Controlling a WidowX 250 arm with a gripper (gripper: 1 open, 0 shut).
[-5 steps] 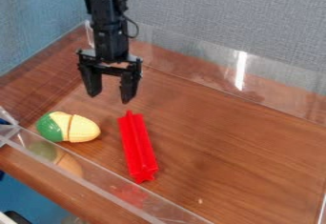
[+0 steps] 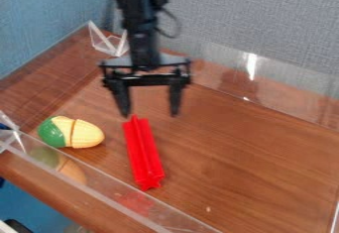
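The black robot gripper (image 2: 147,98) hangs open and somewhat blurred in the upper middle, its fingers above the far end of a long red bar (image 2: 143,153) lying on the wooden surface. A green and cream oval object (image 2: 79,133) lies to the left of the bar. Nothing shows between the fingers.
A clear low wall (image 2: 146,207) runs along the near edge, with another along the back right. The wooden floor (image 2: 252,158) is bare on the right. A blue side wall stands at back left.
The gripper has moved right and toward the camera, now over the far end of the red bar. The objects on the surface look unmoved.
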